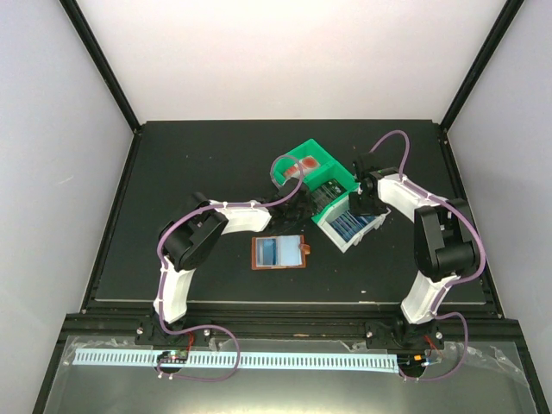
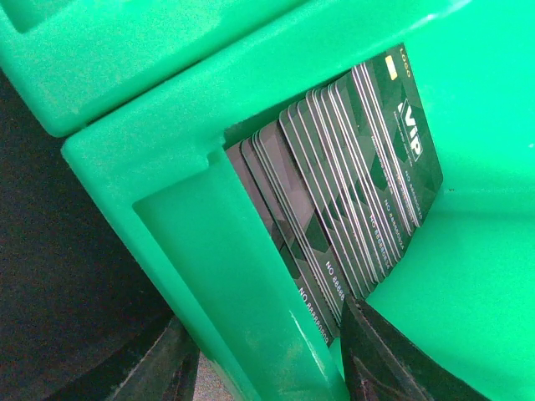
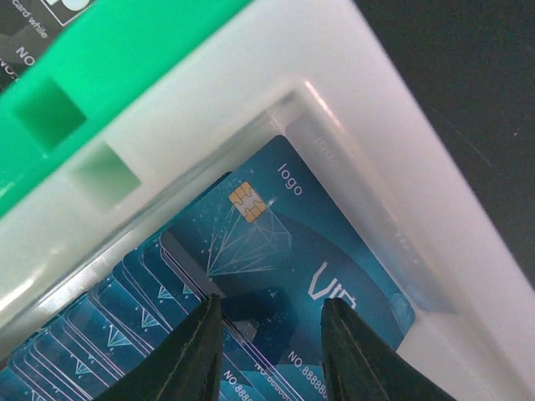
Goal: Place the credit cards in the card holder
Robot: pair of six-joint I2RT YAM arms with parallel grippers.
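Observation:
My left gripper is shut on the side wall of the green box (image 2: 226, 251), one finger outside and one inside. Dark VIP cards (image 2: 359, 175) lie fanned in that box. Over the white box (image 3: 376, 109), my right gripper stands part open above the blue cards. The topmost blue card (image 3: 251, 217), with a gold chip, lies tilted towards the box's corner, under the fingertips. No card is visibly gripped. The brown card holder (image 1: 304, 261) lies open in front of the boxes, a blue card (image 1: 267, 251) in its left side and pale sleeves at right.
Another green compartment (image 1: 313, 148) at the back holds reddish cards (image 1: 302, 166). Green and white boxes stand joined in a row between both arms. The black table (image 1: 207, 155) is clear at the back left and around the holder.

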